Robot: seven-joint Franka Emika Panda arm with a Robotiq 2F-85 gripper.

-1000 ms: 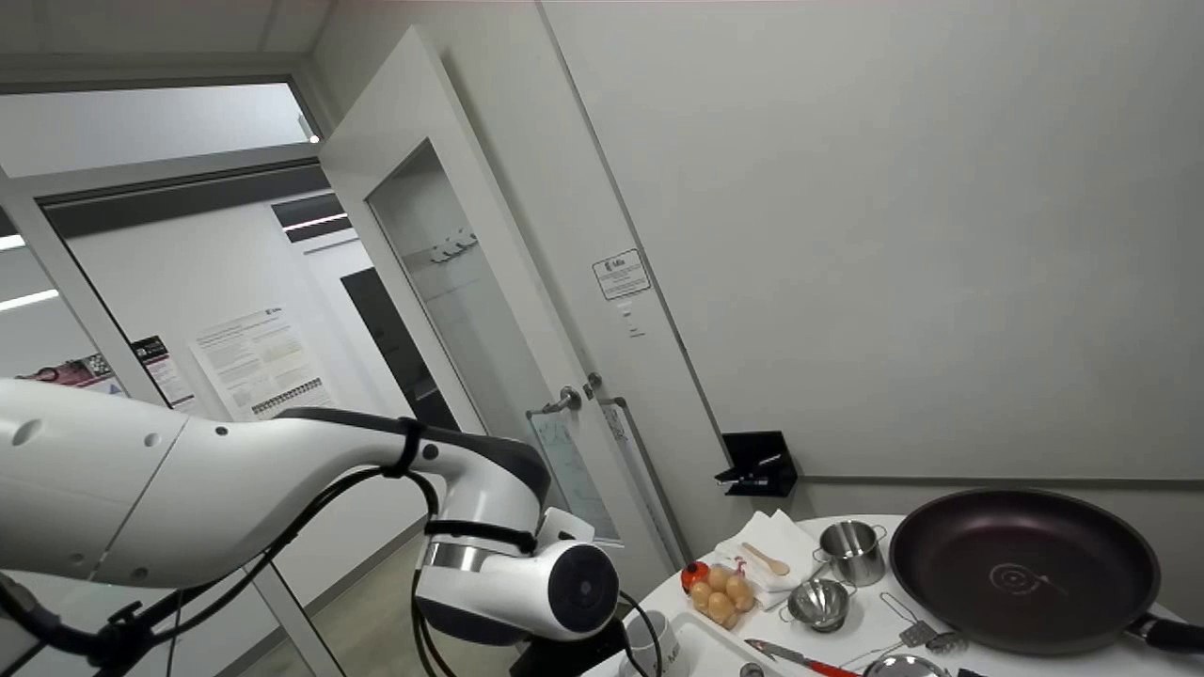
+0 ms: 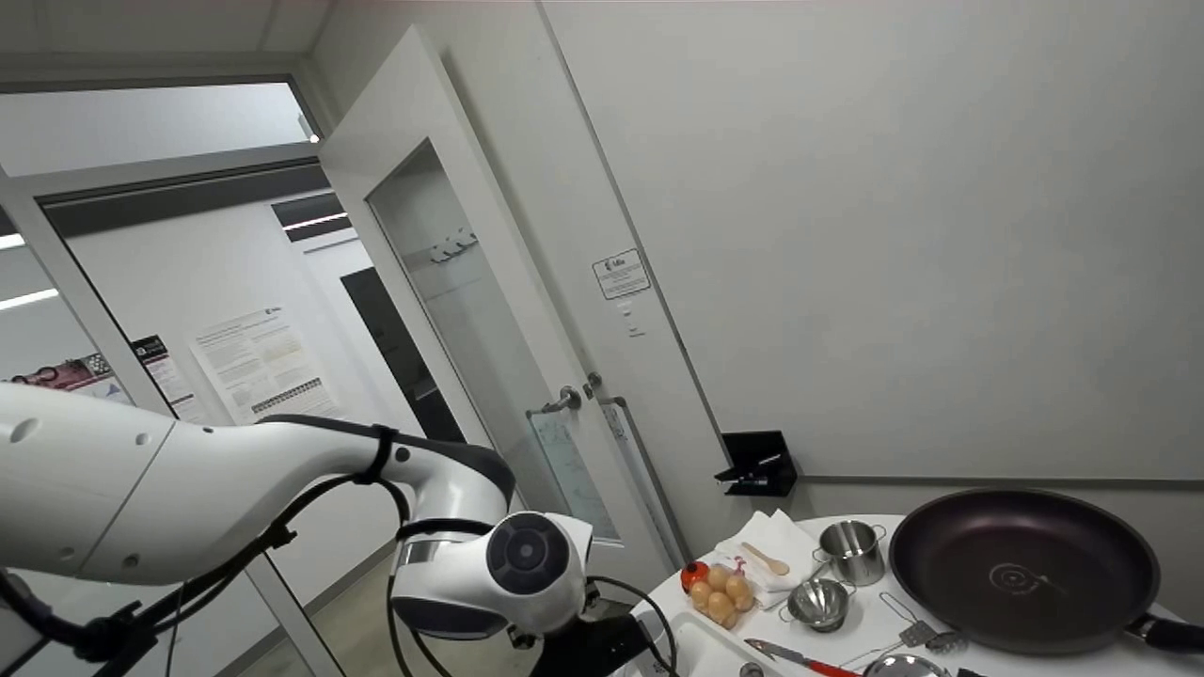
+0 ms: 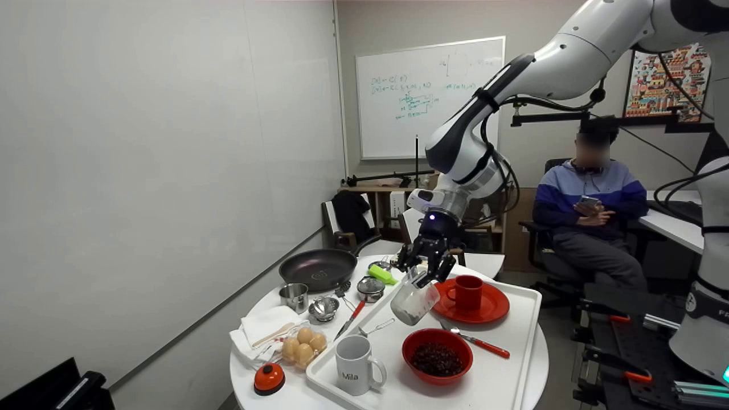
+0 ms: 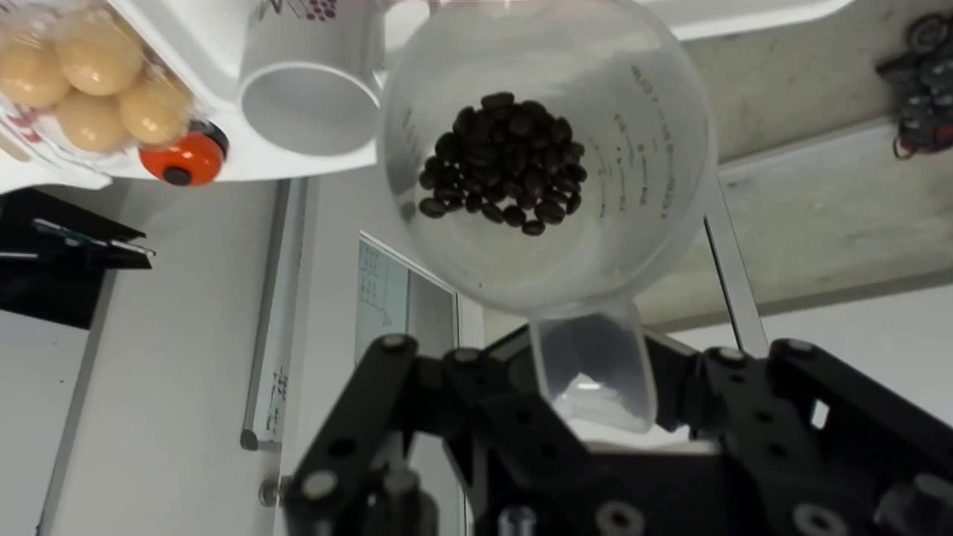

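My gripper (image 3: 425, 267) is shut on the handle of a clear measuring cup (image 3: 414, 300), which hangs tilted above the white tray (image 3: 506, 369). In the wrist view the cup's handle (image 4: 594, 371) runs between the black fingers, and a cluster of dark beans (image 4: 511, 165) shows within the cup's clear outline. A red bowl (image 3: 413, 349) with more dark beans sits on the tray, below the cup and a little toward the front. Beside the bowl stands a white mug (image 3: 353, 365), upright. In exterior view 1 the fingertips and cup are out of sight.
Behind the cup, a red mug (image 3: 469, 292) rests on a red plate (image 3: 497, 311). Red-handled cutlery (image 3: 488, 346) lies near the bowl. Eggs (image 3: 305, 345), an orange service bell (image 3: 269, 378), metal cups (image 3: 294, 297) and a large pan (image 3: 318, 270) crowd the table's other side.
In exterior view 1 the wrist has shifted left and turned. The white mug's edge, visible there a second ago, is now mostly hidden behind the black gripper.
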